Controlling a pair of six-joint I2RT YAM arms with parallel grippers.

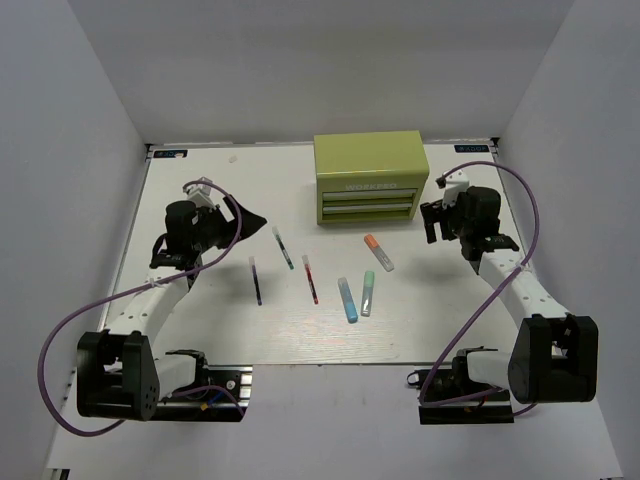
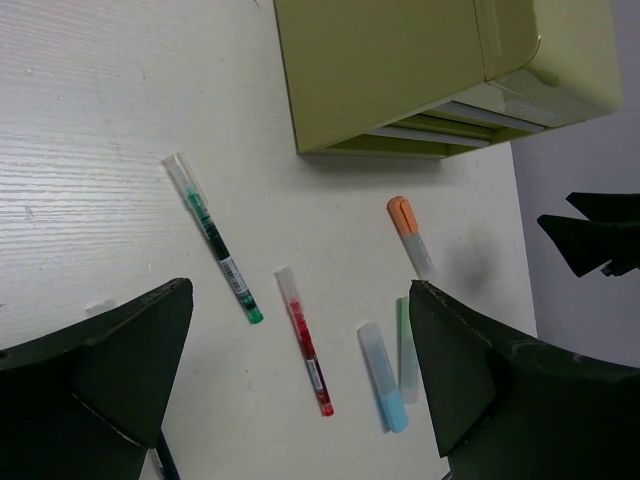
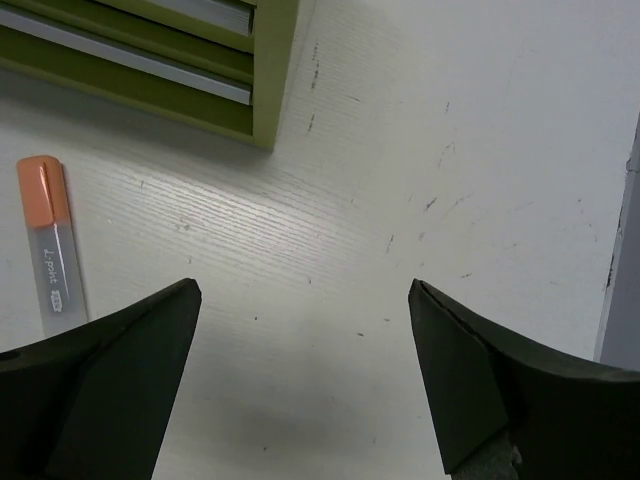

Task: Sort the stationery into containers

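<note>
A green pen [image 1: 283,248], a red pen [image 1: 310,279] and a dark blue pen [image 1: 256,281] lie spread over the left half of the table. Right of them rest a blue highlighter [image 1: 347,299], a green highlighter [image 1: 368,293] and an orange highlighter [image 1: 379,252]. The olive cabinet [image 1: 370,168] with two drawer slots stands at the back. My left gripper [image 1: 247,219] is open above the table, left of the green pen, its fingers empty. Over bare table right of the orange highlighter [image 3: 50,235], my right gripper [image 1: 432,220] is open too, with nothing between its fingers.
Clear table [image 1: 330,345] lies along the front edge, and more bare surface [image 1: 240,165] is left of the cabinet. In the left wrist view, the right gripper's dark fingers [image 2: 590,240] show at the far right, well apart.
</note>
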